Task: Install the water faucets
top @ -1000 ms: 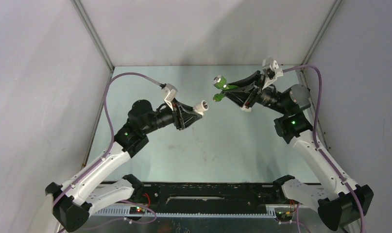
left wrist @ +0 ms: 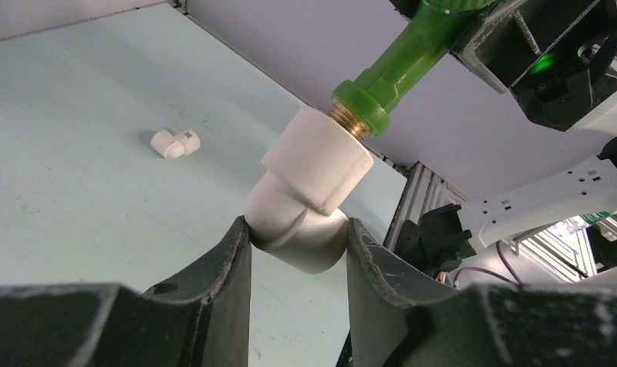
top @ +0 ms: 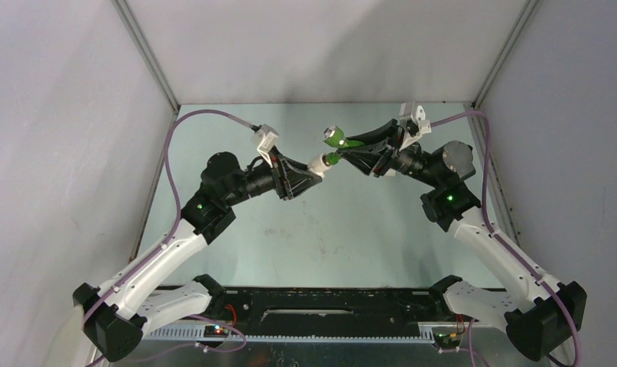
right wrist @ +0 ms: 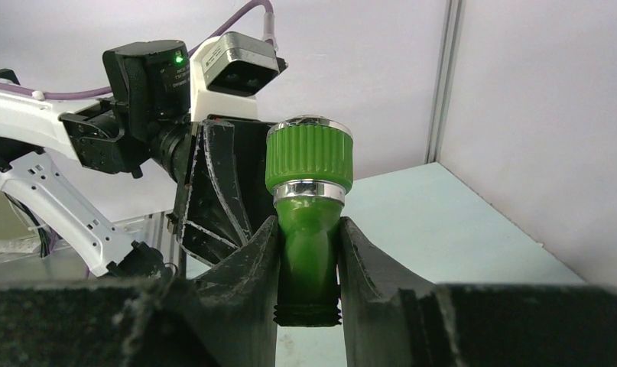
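A white elbow pipe fitting [left wrist: 313, 183] is clamped by my left gripper, its open end tilted up to the right. Above it hangs a green faucet [left wrist: 412, 65], and the faucet's brass threaded end [left wrist: 349, 120] meets the mouth of the fitting, with some thread showing outside. My right gripper is shut on the green body of the faucet; the ribbed green cap [right wrist: 309, 157] faces up in the right wrist view. From above, the white fitting [top: 318, 165] and the faucet [top: 335, 138] come together between both arms, over the table.
Another white elbow fitting [left wrist: 175, 143] lies loose on the pale table. In the top view the table [top: 305, 237] is bare in front of the grippers. Walls enclose the back and sides.
My right arm has moved left and slightly down in the top view, bringing the faucet's threaded end against the fitting. The left gripper has shifted only slightly. The last second shows both grippers moving closer together.
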